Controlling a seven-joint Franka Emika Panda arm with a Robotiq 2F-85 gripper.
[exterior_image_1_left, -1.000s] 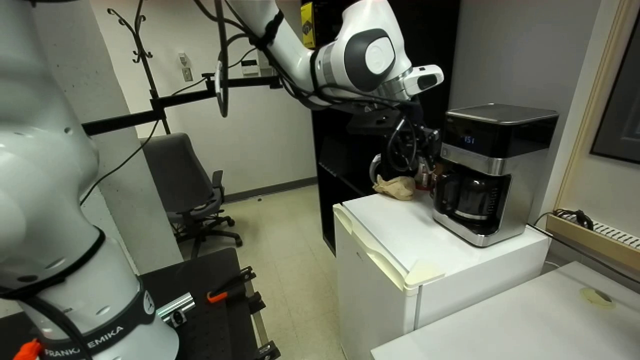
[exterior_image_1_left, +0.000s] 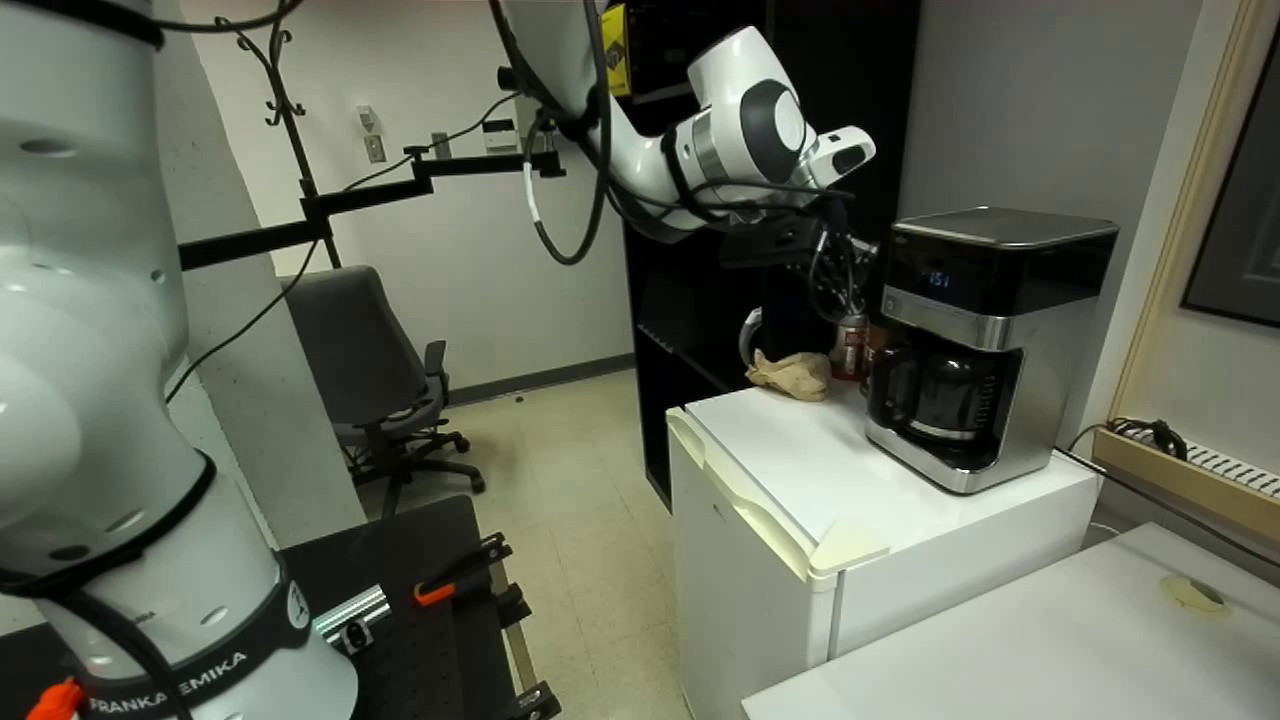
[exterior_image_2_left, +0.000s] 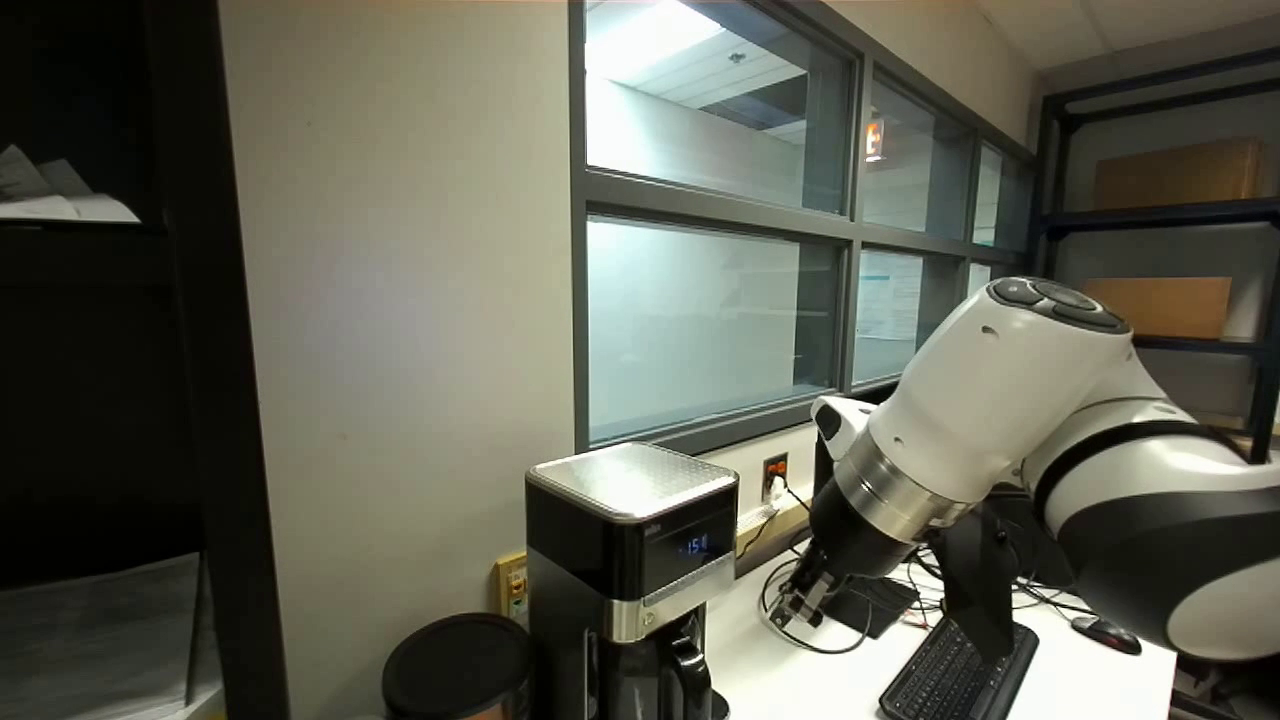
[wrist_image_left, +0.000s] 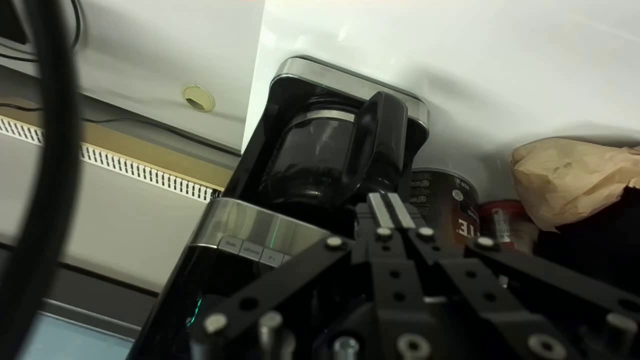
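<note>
My gripper is shut, and nothing shows between its fingers. In the wrist view its tips appear close to the base of the black handle (wrist_image_left: 388, 141) of the coffee carafe (wrist_image_left: 315, 153); whether they touch it cannot be told. The carafe sits inside the silver and black coffee maker (exterior_image_1_left: 996, 300), whose blue display is lit. In exterior view 1 the gripper (exterior_image_1_left: 854, 266) is just left of the machine's upper front. Exterior view 2 shows the gripper (exterior_image_2_left: 794, 610) pointing down, to the right of the coffee maker (exterior_image_2_left: 632, 528).
The coffee maker stands on a white fridge (exterior_image_1_left: 780, 462). Beside it are a dark canister (wrist_image_left: 444, 201), a red and silver can (wrist_image_left: 507, 222) and a crumpled paper bag (wrist_image_left: 570, 174). The fridge top in front of the machine is clear. A black shelf (exterior_image_1_left: 672, 324) rises behind.
In exterior view 1 the arm has shifted, its wrist now looking smaller and farther off. The gripper appears a little higher beside the machine. The coffee maker and carafe have not moved.
</note>
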